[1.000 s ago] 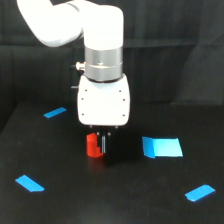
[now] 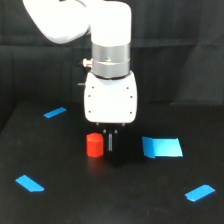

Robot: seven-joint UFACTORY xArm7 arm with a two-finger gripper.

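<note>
A small red block (image 2: 95, 146) rests on the dark tabletop, left of centre. The arm's white hand (image 2: 110, 98) hangs over the table, pointing down. Just right of the block is the gripper (image 2: 112, 140), its thin dark fingers hard to make out against the black surface. Whether those fingers stand apart or together does not show clearly. The red block appears to lie outside them, on their left.
To the right stands a light blue, folded-looking piece (image 2: 165, 147). Blue tape strips mark the table at back left (image 2: 55, 112), front left (image 2: 29, 184) and front right (image 2: 200, 193). The front middle is clear, with a dark curtain (image 2: 180, 55) behind.
The arm and gripper have shifted slightly to the right, from overlapping the red block's right side to beside it. The block and the blue piece look unmoved.
</note>
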